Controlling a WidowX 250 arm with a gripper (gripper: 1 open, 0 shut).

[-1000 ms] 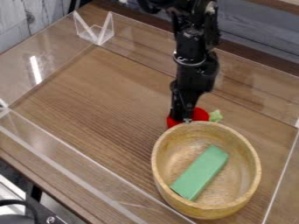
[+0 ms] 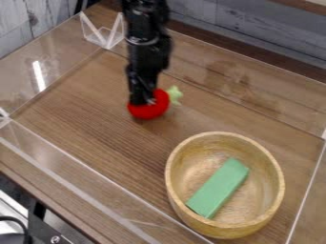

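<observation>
A red round object (image 2: 149, 110) with a small green top sits on the wooden surface at the middle. My dark gripper (image 2: 143, 93) reaches down from the top over it, its lower end at the object's upper left; whether its fingers are open or closed on it is hidden. A tan round bowl (image 2: 261, 197) holding a green rectangular block (image 2: 218, 187) stands at the lower right.
A clear plastic piece (image 2: 102, 29) is at the upper left, another at the left edge. A dark cable lies at the lower left corner. The left part of the wooden surface is otherwise clear.
My gripper and the red object have moved left and up, away from the bowl, which has not moved.
</observation>
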